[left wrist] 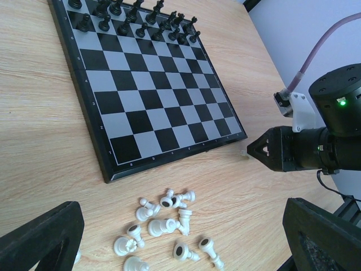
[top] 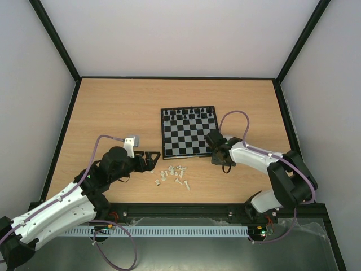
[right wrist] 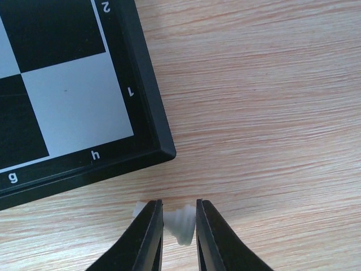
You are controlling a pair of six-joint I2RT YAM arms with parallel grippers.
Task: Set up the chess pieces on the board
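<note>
The chessboard (top: 185, 132) has black pieces (left wrist: 135, 12) standing along its far rows; its near rows are bare. Several white pieces (left wrist: 163, 224) lie loose or stand on the table in front of it. My right gripper is low by the board's h1 corner, partly open, with a white piece (right wrist: 181, 226) lying at its fingertips; whether it is gripped cannot be seen for sure. My left gripper (top: 152, 157) stands open left of the loose pieces, nothing between its fingers.
The wooden table (top: 118, 96) is clear behind and left of the board. A small grey camera sits on the left gripper. Frame rails and walls edge the table.
</note>
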